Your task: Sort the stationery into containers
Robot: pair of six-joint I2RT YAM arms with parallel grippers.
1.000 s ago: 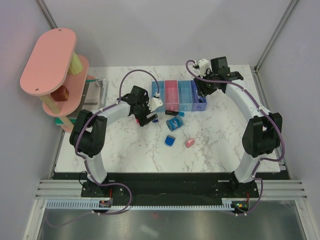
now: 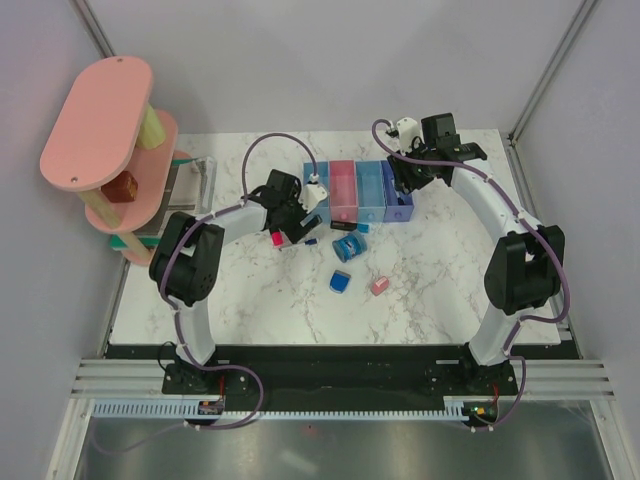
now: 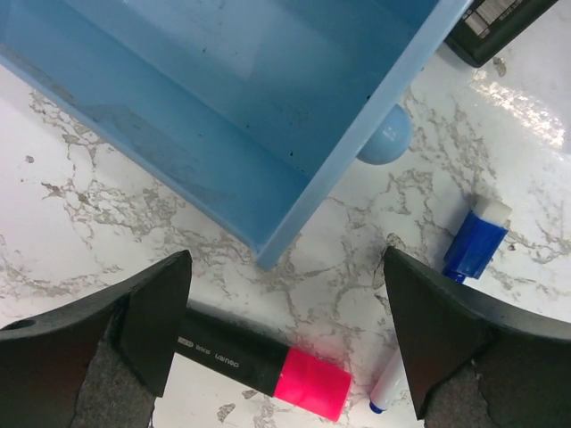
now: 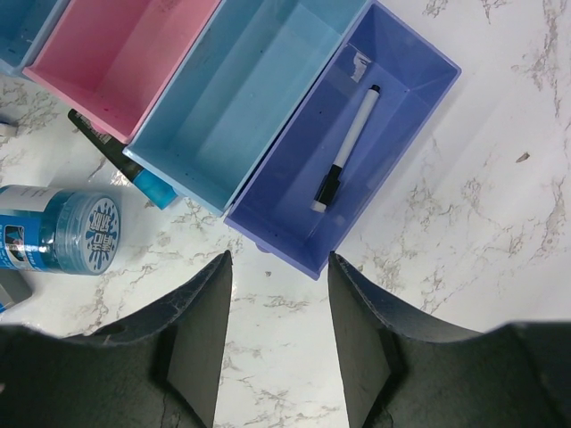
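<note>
My left gripper is open at the corner of the light blue bin (image 3: 196,89). Below it lie a black-and-pink deli marker (image 3: 245,357) and a blue-capped white marker (image 3: 468,241). My right gripper is open above the near edge of the dark blue bin (image 4: 352,227), which holds a white-and-black marker (image 4: 348,143). Middle light blue bin (image 4: 232,89) and pink bin (image 4: 116,62) look empty. A black-and-cyan item (image 4: 152,185) and a blue jar (image 4: 67,232) lie in front of the bins.
A blue block (image 2: 340,281) and a pink block (image 2: 380,285) lie mid-table. A pink shelf (image 2: 100,120) stands at the left. The front and right of the table are clear.
My left arm has shifted slightly back and right. The right arm has not moved.
</note>
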